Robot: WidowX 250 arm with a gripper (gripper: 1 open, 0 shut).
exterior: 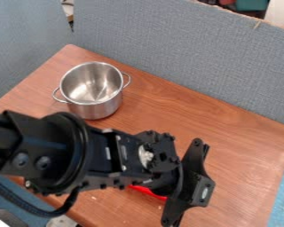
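Note:
The black robot arm reaches in from the lower left, and its gripper (186, 182) is low over the wooden table at the lower middle. A red object (149, 192) lies mostly hidden beneath the arm and gripper; its shape and whether the fingers touch it cannot be told. The space between the fingertips is not clearly visible. A steel pot (92, 89) with two handles stands upright at the upper left, apart from the arm.
Grey padded walls (186, 49) border the table (198, 115) at the back and left. A blue tape strip (282, 199) lies at the right. The table's middle and right are otherwise clear.

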